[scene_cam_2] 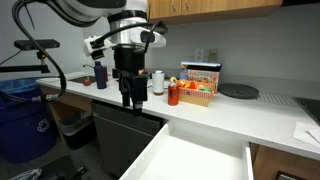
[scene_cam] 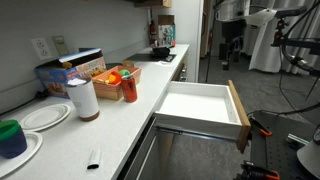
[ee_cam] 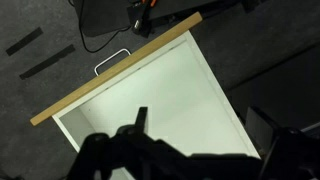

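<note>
An open white drawer juts out from under the counter, and no objects show inside it. Its wooden front carries a metal handle in the wrist view. Over the drawer hangs my gripper, pointing down, clear of the drawer and the counter. Two dark fingers stand well apart at the bottom of the wrist view, the left one against the white drawer bottom and the right one mostly against the dark floor beyond the drawer's edge. The gripper is open and empty.
Along the white counter stand a white tumbler, a red canister, an orange basket of toy-like items, a box, plates and a dark blue cup. A small white object lies near the counter's front edge.
</note>
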